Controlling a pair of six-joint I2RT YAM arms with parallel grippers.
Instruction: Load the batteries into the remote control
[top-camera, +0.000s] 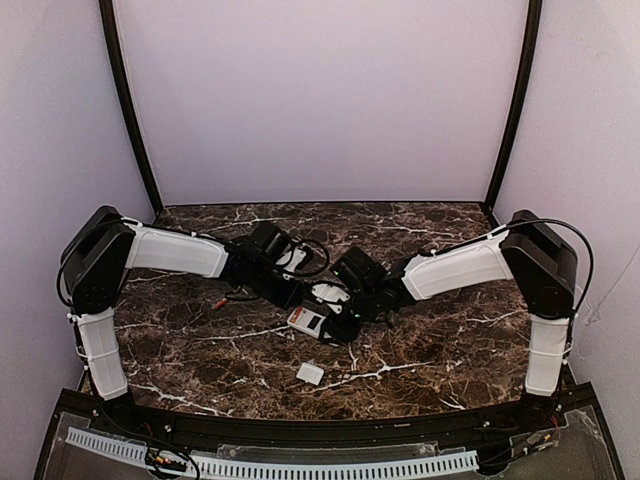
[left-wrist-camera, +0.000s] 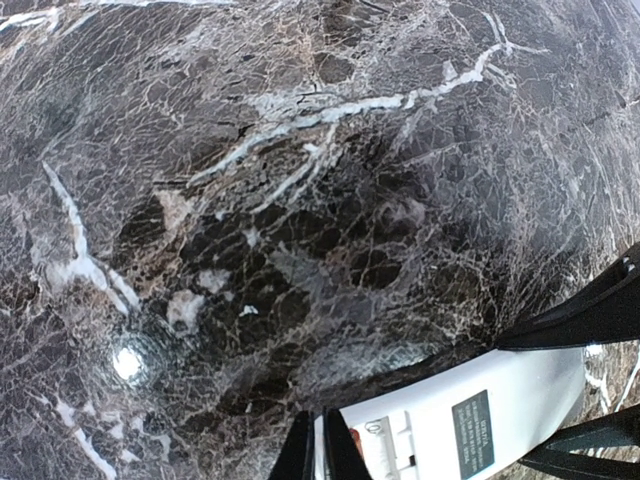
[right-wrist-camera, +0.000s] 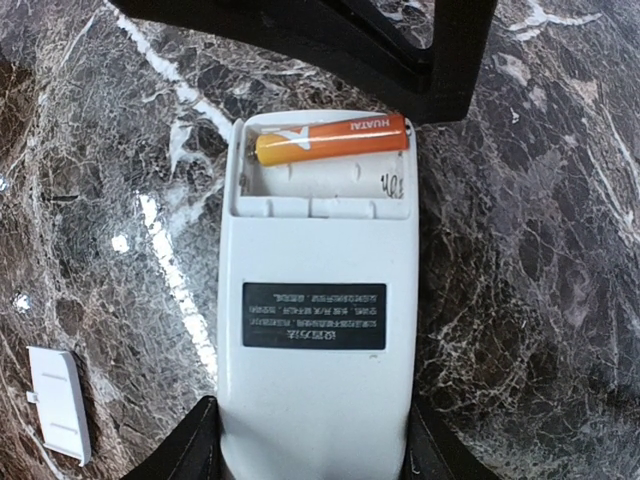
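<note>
The white remote (right-wrist-camera: 316, 250) lies back side up, its compartment open at the far end, with my right gripper shut on its near end. One orange battery (right-wrist-camera: 330, 138) sits slightly slanted along the upper side of the compartment; the lower slot with a spring is empty. My left gripper is at the compartment end, its fingers close together beside the battery; what is between them is hidden. The battery cover (right-wrist-camera: 58, 400) lies apart on the marble table, also at the front in the top view.
A second orange battery (top-camera: 219, 303) lies on the table at the left, under the left arm. The table's back and front right are clear; both arms crowd the middle.
</note>
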